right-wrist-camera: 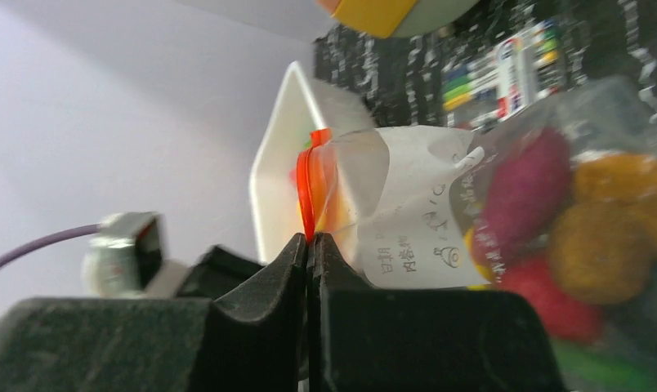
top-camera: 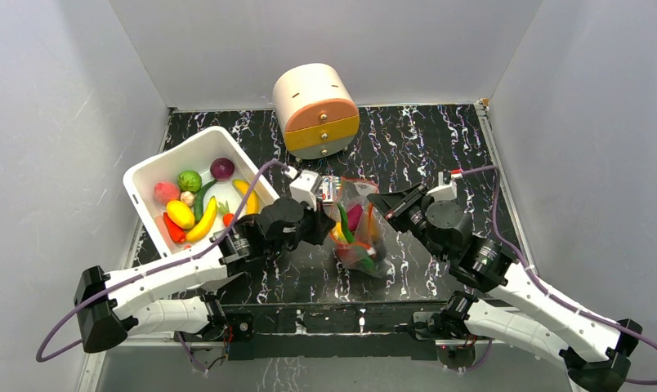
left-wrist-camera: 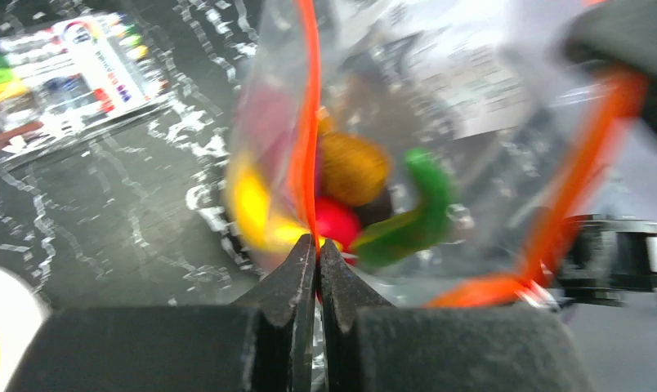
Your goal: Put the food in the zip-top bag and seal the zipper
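Observation:
The clear zip top bag (top-camera: pixel 356 237) stands upright on the marble surface, holding several foods: yellow, green, red and purple pieces, seen through the plastic. My left gripper is shut on the bag's orange zipper edge at one side of the opening. My right gripper is also shut on the bag's orange-edged rim. The white bin (top-camera: pixel 133 184) at the left holds several more fruits and vegetables. In the left wrist view the far side of the bag's mouth is blurred, with a dark gripper part beside it.
A cylindrical drawer box (top-camera: pixel 317 106) stands at the back. A colourful flat pack (left-wrist-camera: pixel 80 77) lies behind the bag, beside the bin. The surface at the back right is clear.

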